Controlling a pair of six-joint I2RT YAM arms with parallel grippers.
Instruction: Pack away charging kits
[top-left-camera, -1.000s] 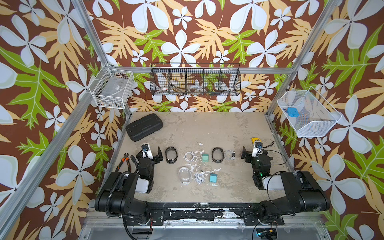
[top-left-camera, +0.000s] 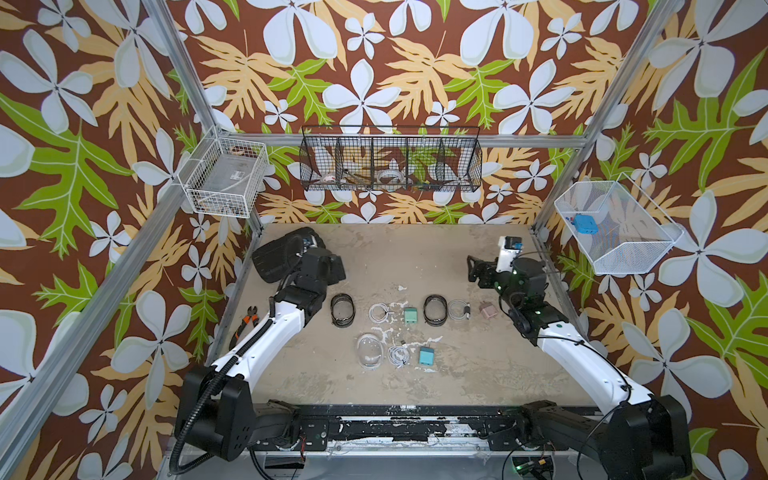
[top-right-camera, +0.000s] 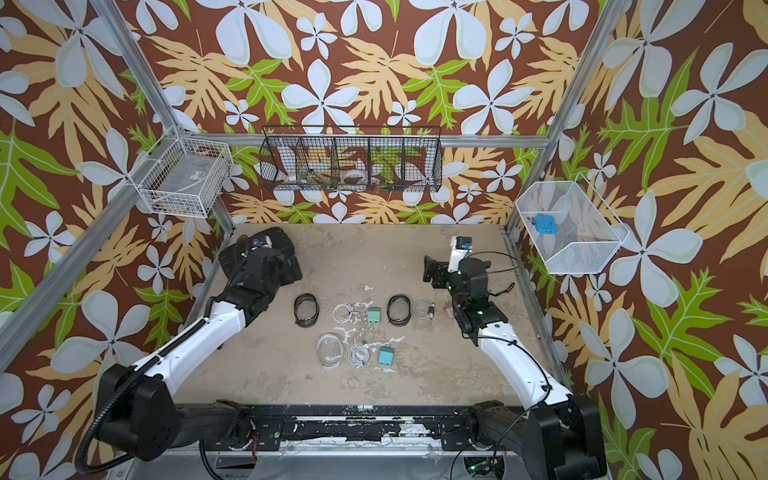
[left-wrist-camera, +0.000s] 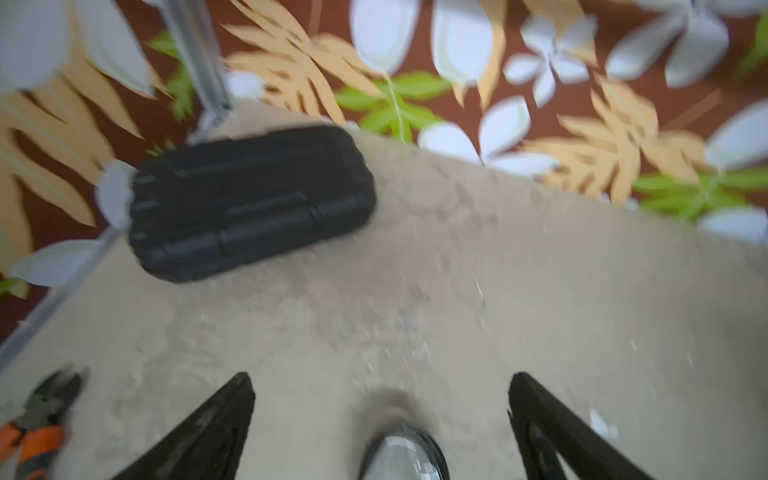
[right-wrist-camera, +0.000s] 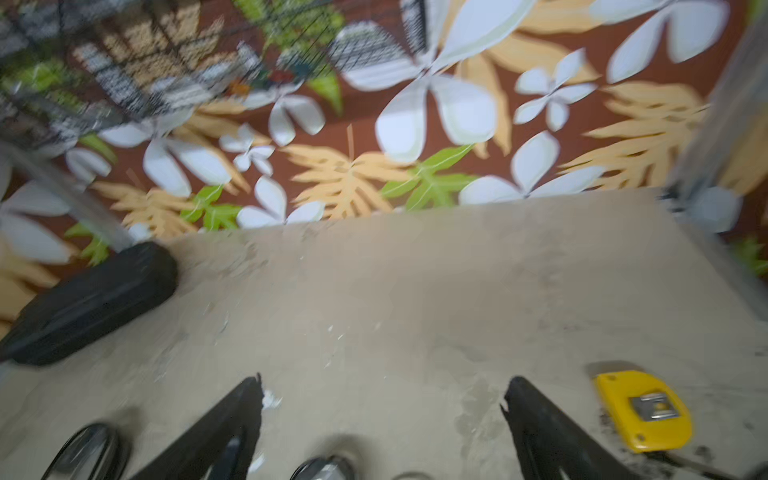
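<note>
Two black cable coils (top-left-camera: 342, 321) (top-right-camera: 398, 321), several white coils (top-left-camera: 369, 352), a green adapter (top-left-camera: 410, 314), a teal adapter (top-left-camera: 426, 355) and a pinkish adapter (top-left-camera: 489, 309) lie on the table. My left gripper stands open above the left side, before a black case (left-wrist-camera: 252, 196). My right gripper is open over the right side, empty, with a yellow tape measure (right-wrist-camera: 644, 409) visible below it in the right wrist view.
A black wire basket (top-left-camera: 389, 184) hangs at the back, white baskets at left (top-left-camera: 216, 209) and right (top-left-camera: 616, 264), the right holding a blue item (top-left-camera: 585, 223). Pliers (left-wrist-camera: 44, 424) lie at far left. The table's back middle (top-left-camera: 400, 248) is clear.
Both arms have extended from the front toward the back of the table, the left partly over the black case, the right rising and moving slightly inward.
</note>
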